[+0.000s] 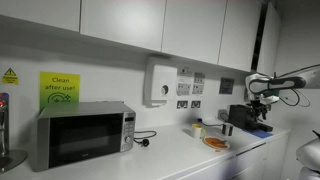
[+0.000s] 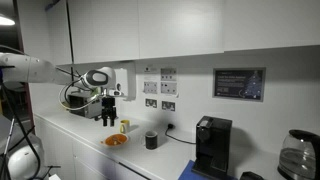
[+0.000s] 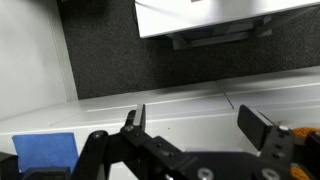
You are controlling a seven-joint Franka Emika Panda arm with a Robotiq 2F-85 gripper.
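My gripper is open, its two dark fingertips wide apart with nothing between them. Seen in exterior view 2, the gripper [image 2: 108, 112] hangs over the counter near an orange bowl [image 2: 115, 140] and a yellow mug [image 2: 125, 126]. A dark cup [image 2: 151, 140] stands to the right of the bowl. In exterior view 1 the orange bowl [image 1: 215, 143] lies near the counter's front edge, with a light mug [image 1: 197, 130] behind it. Only a piece of an orange object [image 3: 305, 134] shows at the right edge of the wrist view.
A black coffee machine [image 2: 212, 145] and a glass kettle [image 2: 298, 153] occupy the right of the counter in exterior view 2. A microwave [image 1: 85, 135] stands at left in exterior view 1. Wall cabinets [image 2: 180, 28] hang above. The wrist view shows dark floor [image 3: 150, 70] beyond the white edge.
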